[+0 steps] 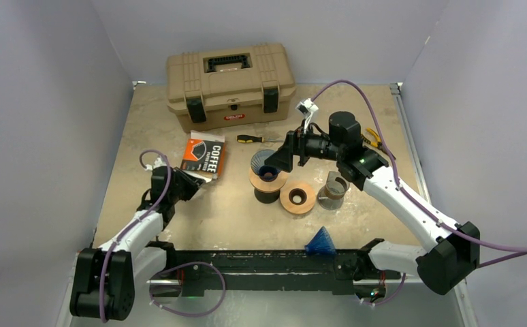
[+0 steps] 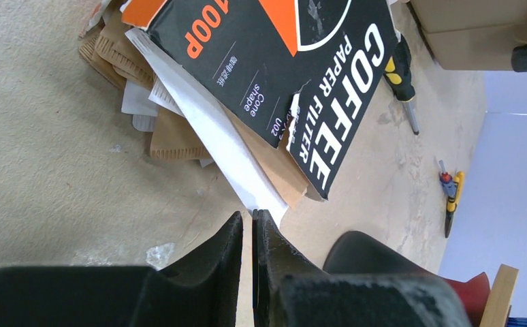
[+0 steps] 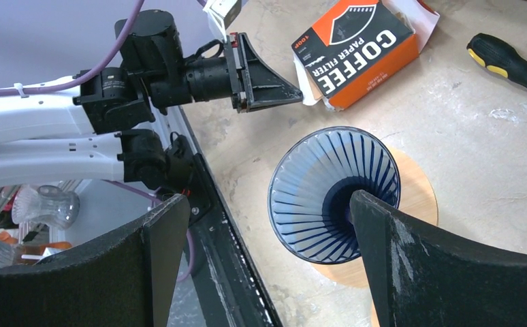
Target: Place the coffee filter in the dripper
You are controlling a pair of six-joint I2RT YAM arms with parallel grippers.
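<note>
The torn coffee filter box [image 1: 203,155] lies on the left side of the table, its open end toward my left gripper. That gripper is shut, its fingertips at the end of a white paper strip [image 2: 228,151] jutting from the box; whether the strip's tip is pinched cannot be made out. Brown paper filters [image 2: 179,142] stick out of the torn end. A clear ribbed dripper [image 3: 298,194] sits on a round wooden stand [image 1: 255,181]. My right gripper is open, its fingers spread about the dripper, one overlapping the rim in view.
A wooden ring holder [image 1: 304,207] and a glass server [image 1: 333,191] stand right of the dripper. A blue cone [image 1: 321,242] lies at the front edge. Behind are a screwdriver [image 1: 250,139] and tan toolbox [image 1: 230,85]. Table between box and stand is clear.
</note>
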